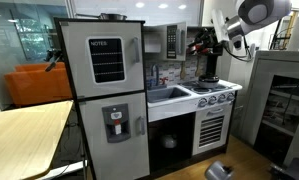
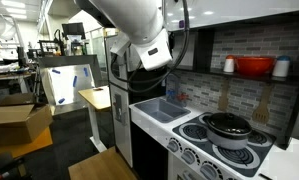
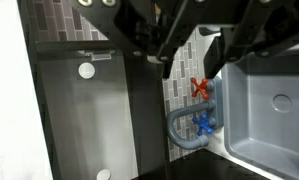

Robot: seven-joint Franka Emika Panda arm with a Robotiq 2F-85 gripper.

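In the first exterior view my gripper (image 1: 196, 47) is up by the open microwave door (image 1: 176, 41), above the counter. Its fingers are too small to make out there. A silvery pot (image 1: 219, 171) is low at the bottom edge of that view, in front of the kitchen and well away from the gripper. In the wrist view the gripper shows dark against a dark upright edge; whether anything is between its fingers cannot be made out. The second exterior view has the arm in front of the gripper.
Below the gripper are the sink (image 3: 264, 105) and a grey faucet (image 3: 179, 130) with red and blue handles. A dark pan (image 2: 229, 127) occupies the stove (image 2: 204, 140) to the right. The tall fridge (image 1: 109, 85) stands to the left.
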